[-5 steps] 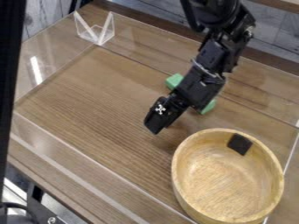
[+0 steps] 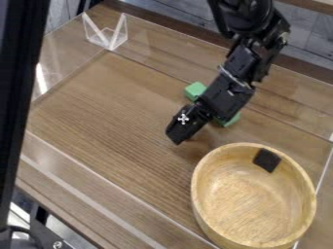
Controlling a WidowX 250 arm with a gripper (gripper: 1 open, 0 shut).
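My black gripper [image 2: 189, 123] hangs low over the middle of the wooden table [image 2: 104, 126], its arm reaching down from the upper right. Whether its fingers are open or shut is hard to tell. A green object [image 2: 196, 90] lies behind the gripper and arm, partly hidden by them, with green also showing to the right of the gripper.
A large tan bowl [image 2: 247, 209] stands at the lower right, with a black block [image 2: 267, 160] at its rim. A clear rack [image 2: 107, 31] sits at the back left. The table's left side is clear.
The arm and gripper have shifted very slightly; the bowl and the other objects look unchanged.
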